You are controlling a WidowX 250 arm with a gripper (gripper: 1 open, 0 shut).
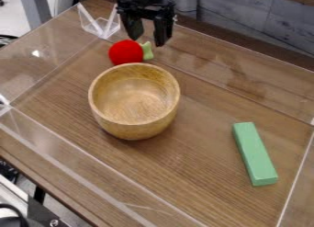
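Observation:
My gripper (146, 33) is at the top of the view, dark and open, above and just behind a red tomato-like object (125, 52) with a small green piece (146, 49) beside it. Whether anything lies between the fingers is hard to see, but it appears empty. A large wooden bowl (134, 113) sits in the middle of the table.
A green bar (254, 153) lies at the right of the wooden table (221, 84). A clear, wire-like or plastic object (98, 20) stands at the back left. The right and front of the table have free room.

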